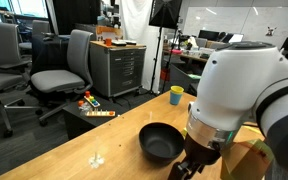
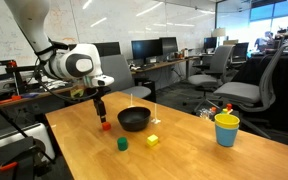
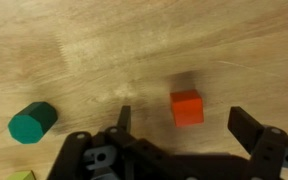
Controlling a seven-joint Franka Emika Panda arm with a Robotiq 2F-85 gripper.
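Observation:
My gripper is open above the table, with its two fingers (image 3: pixel 246 128) set wide apart. A small red block (image 3: pixel 187 108) lies between and below them in the wrist view, nearer the right finger. In the second exterior view the same red block (image 2: pixel 106 126) rests on the wood just under the gripper (image 2: pixel 97 103). A black bowl (image 2: pixel 134 119) sits beyond it. Green (image 2: pixel 122 144) and yellow (image 2: pixel 152 140) blocks stand apart on the tabletop. The first exterior view has the arm covering the red block.
A blue-and-yellow bucket (image 2: pixel 226 130) stands toward the far side of the table, and a similar cup shows in the first exterior view. Colourful small items (image 2: pixel 223 111) sit on a dark box behind. Bare wood (image 2: pixel 84 155) surrounds the red block.

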